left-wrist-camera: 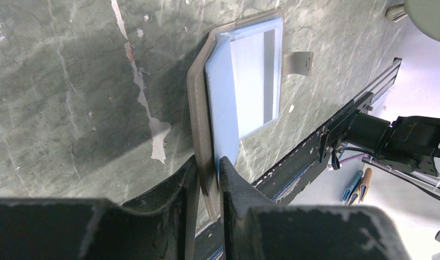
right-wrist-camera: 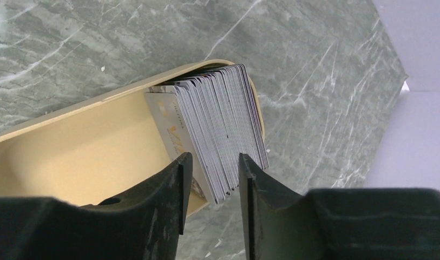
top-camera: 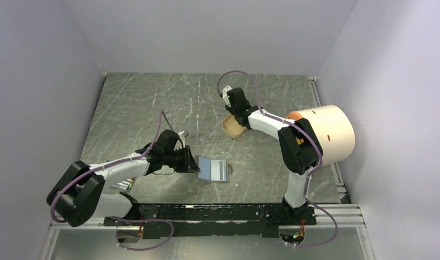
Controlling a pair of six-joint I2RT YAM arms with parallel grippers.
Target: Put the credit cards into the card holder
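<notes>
The card holder (left-wrist-camera: 253,76), with a grey cover and light blue sleeves, lies open on the marble table in the left wrist view. My left gripper is shut on its near cover edge; from above it is at the holder's left (top-camera: 190,165). A tan box (right-wrist-camera: 71,146) holds a dense stack of cards (right-wrist-camera: 223,130) at one end, seen in the right wrist view. Over that stack my right gripper stands open, fingers either side of the front cards; from above it hides much of the box (top-camera: 233,130).
A large cream cylinder (top-camera: 331,135) lies at the right beside the right arm. Small items (top-camera: 120,185) lie in front of the left forearm at lower left. The back left of the table (top-camera: 136,103) is clear; walls bound three sides.
</notes>
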